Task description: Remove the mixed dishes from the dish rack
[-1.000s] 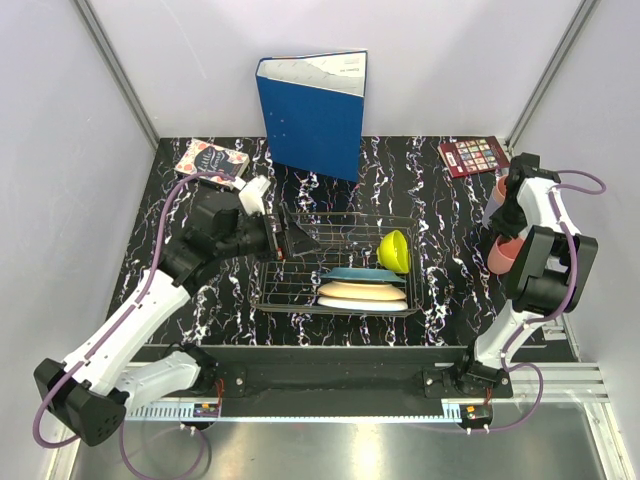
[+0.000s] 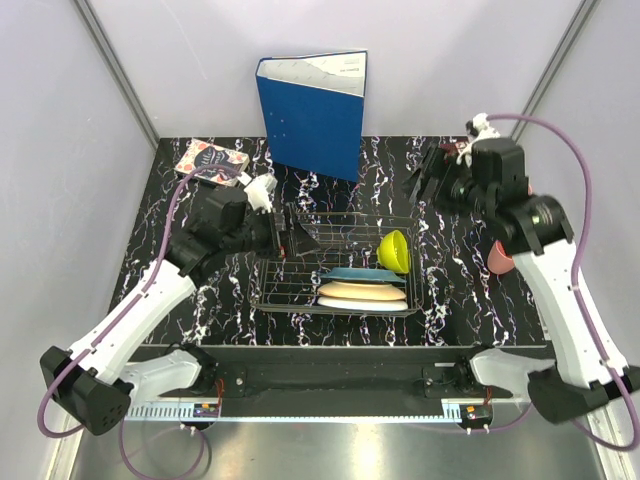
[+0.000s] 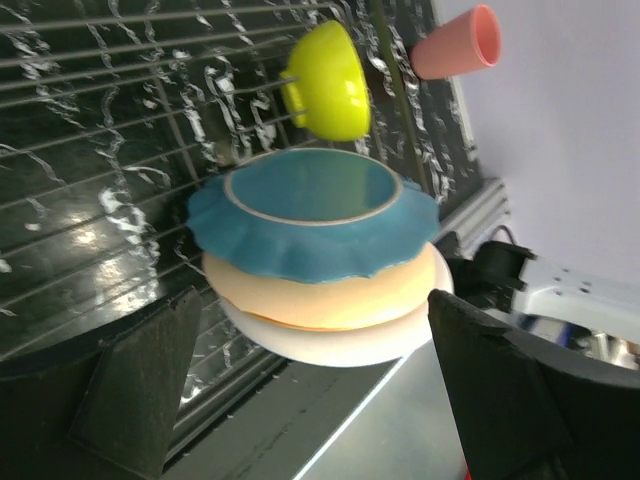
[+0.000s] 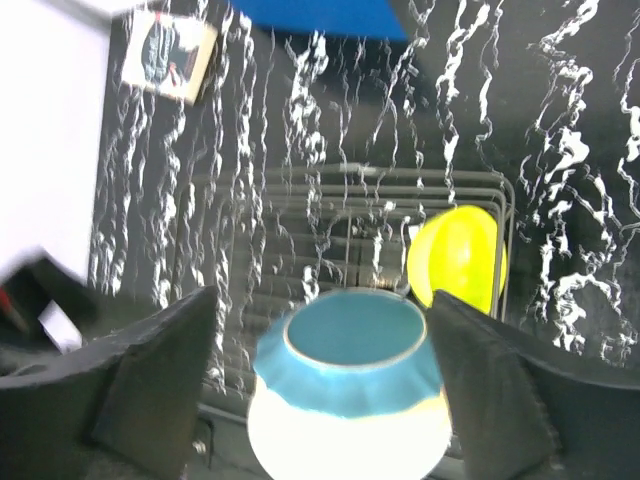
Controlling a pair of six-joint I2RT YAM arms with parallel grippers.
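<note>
A wire dish rack (image 2: 300, 300) holds a yellow-green cup (image 2: 395, 252) at its right and, in front, a stack of a blue scalloped dish (image 3: 310, 240), a peach dish (image 2: 362, 291) and a white dish (image 2: 362, 305), standing on edge. My left gripper (image 2: 293, 238) is open above the rack's back left, the stack between and beyond its fingers in the left wrist view. My right gripper (image 2: 427, 178), blurred, is open above the counter behind the rack's right end, with nothing held.
A pink cup (image 2: 501, 257) stands on the counter at the right. A blue board (image 2: 310, 120) is at the back, with a booklet (image 2: 205, 155) to its left. White walls bound both sides.
My right arm has swung up and left from the cups at the far right to above the rack's right back. The left arm has barely moved.
</note>
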